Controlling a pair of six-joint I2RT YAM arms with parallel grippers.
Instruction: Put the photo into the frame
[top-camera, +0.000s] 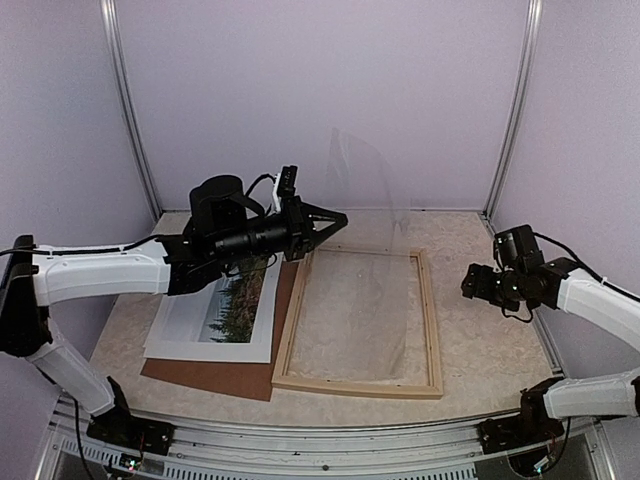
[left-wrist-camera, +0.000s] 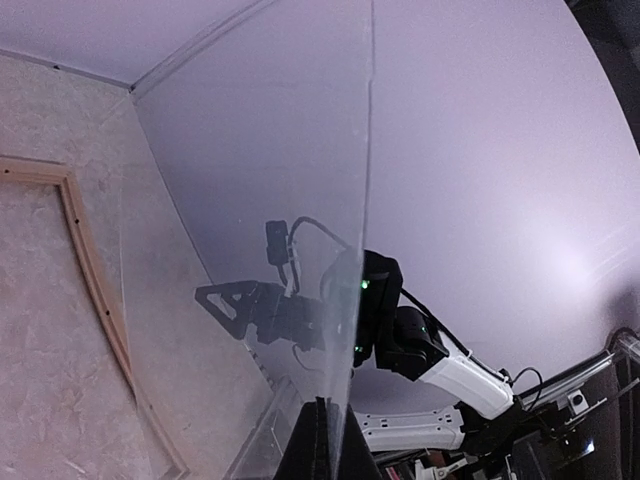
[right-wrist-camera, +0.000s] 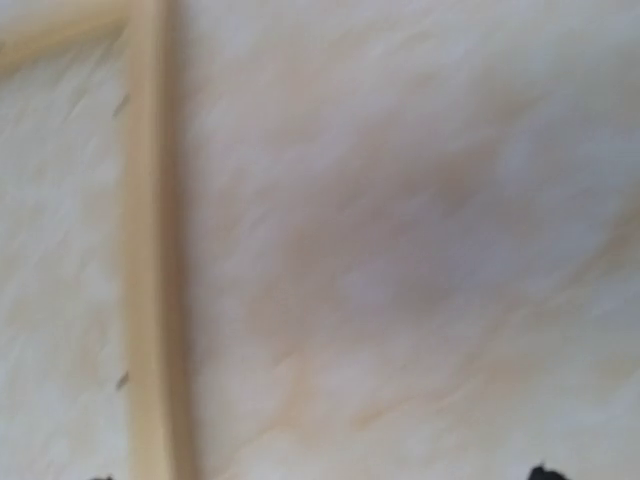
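A clear thin sheet (top-camera: 362, 185) hangs upright over the wooden frame (top-camera: 433, 330), its upper edge gripped by my left gripper (top-camera: 338, 222). In the left wrist view the transparent sheet (left-wrist-camera: 250, 140) runs up from the closed fingertips. The frame lies flat and empty on the table, showing tabletop inside. To its left is the photo (top-camera: 238, 312), a landscape with a white border, partly hidden by my left arm. My right gripper (top-camera: 470, 282) is open and empty, right of the frame and apart from it; the frame's side rail (right-wrist-camera: 150, 250) shows in the right wrist view.
A brown backing board (top-camera: 210, 378) lies under the photo and reaches the frame's left rail. Bare table (top-camera: 480, 365) is free to the right of the frame. Walls close in the back and both sides.
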